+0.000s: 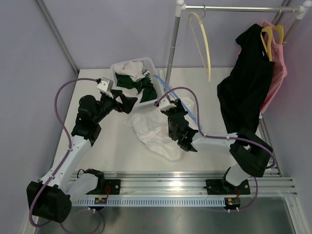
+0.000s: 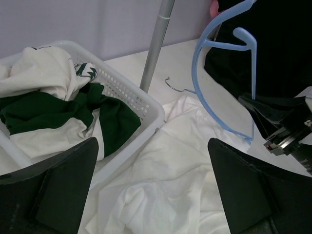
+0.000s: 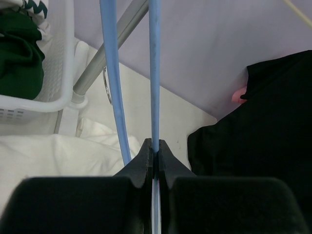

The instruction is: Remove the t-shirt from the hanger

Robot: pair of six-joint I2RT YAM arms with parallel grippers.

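The white t-shirt (image 1: 152,135) lies crumpled on the table, spread out below both arms, and the left wrist view shows its folds (image 2: 161,204) closely. A blue hanger (image 2: 196,66) is gripped by one bar in my right gripper (image 1: 171,104), raised over the shirt's right side. In the right wrist view the hanger bar (image 3: 155,97) runs down between the shut fingers, and no cloth hangs on it. To the left, my left gripper (image 1: 126,103) stands open above the table, its fingers (image 2: 58,183) wide apart with nothing held.
Behind the left gripper is a white basket (image 1: 155,68) holding green and white clothes (image 1: 132,73). From the rack rail (image 1: 234,8) hang an empty pale yellow hanger (image 1: 206,46), a black garment (image 1: 246,80) and a pink one (image 1: 279,73). Bare table lies at front left.
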